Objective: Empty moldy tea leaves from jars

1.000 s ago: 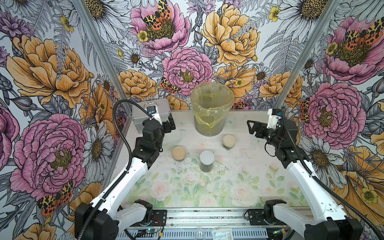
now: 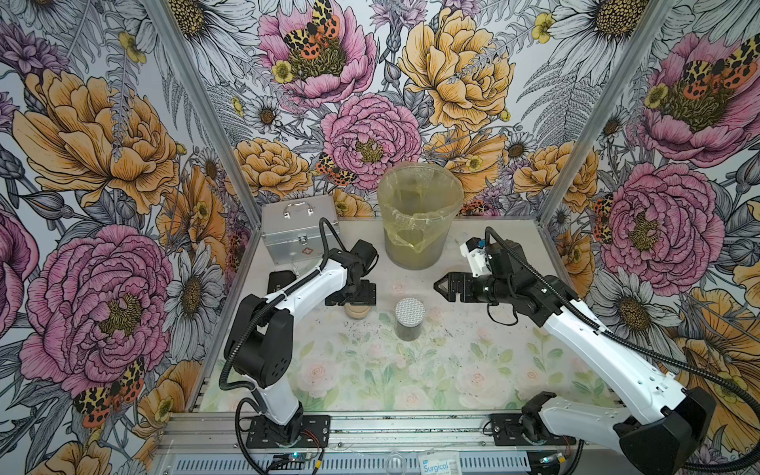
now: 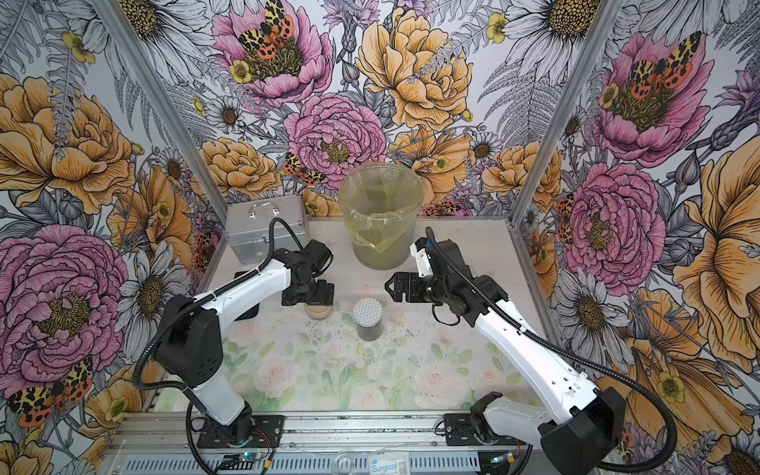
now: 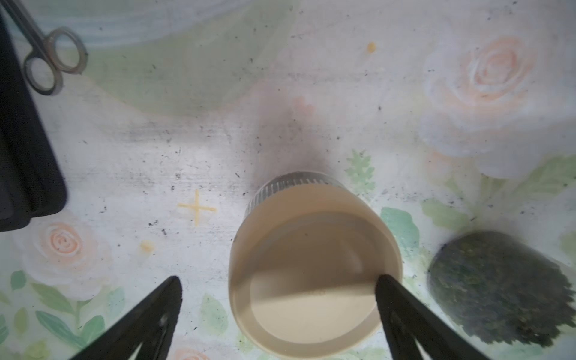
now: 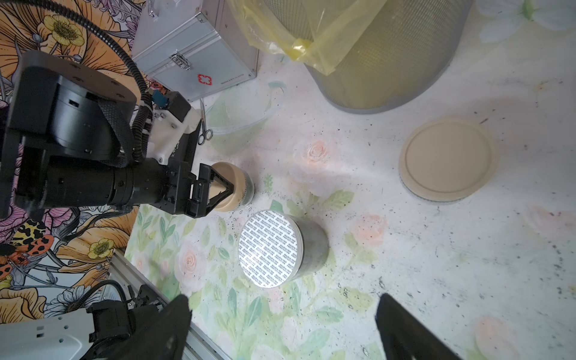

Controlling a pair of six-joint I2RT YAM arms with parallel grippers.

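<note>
Below my left gripper is a tan-lidded jar, tilted in the left wrist view, with the open fingers to either side of its lid. Whether they touch it, I cannot tell. My right gripper is open and empty above the table, close to a second tan-lidded jar, which the arm hides in the top views. Between the two arms stands a taller grey jar with a white patterned top. A dark, mossy clump appears at the right of the left wrist view; its container is unclear.
The bin with a yellow liner stands at the back centre. Behind the left arm is a silver case. Scissors and a black object lie left of the jar. The table's front is clear.
My left gripper has come from the back left, forward and right, over the left tan-lidded jar. My right gripper has moved left, over the right one. The jars stand where they were.
</note>
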